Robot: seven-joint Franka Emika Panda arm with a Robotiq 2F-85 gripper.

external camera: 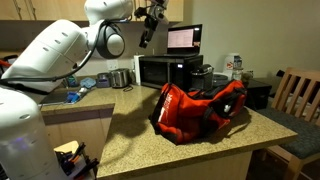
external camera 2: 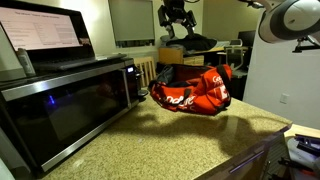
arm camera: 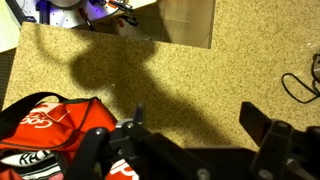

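Observation:
Wide apart, with only bare countertop showing between them, the two black fingers of my gripper are open at the bottom of the wrist view. In exterior view 1 the gripper (external camera: 144, 40) hangs high above the counter, left of the laptop and pointing down. A red and black bag (external camera: 190, 117) with white lettering slumps on the counter well below it. The wrist view has part of the same bag (arm camera: 62, 130) at lower left, running under the left finger. Exterior view 2 places the bag (external camera 2: 205, 95) at the counter's far end.
A black microwave (external camera: 165, 72) carries an open laptop (external camera: 184, 38). Behind the bag stands a black coffee maker (external camera: 203, 79); a toaster (external camera: 120, 78) is at the back left. The speckled counter (external camera 2: 150, 140) is mostly bare in front. A black cable (arm camera: 297, 88) lies at right in the wrist view.

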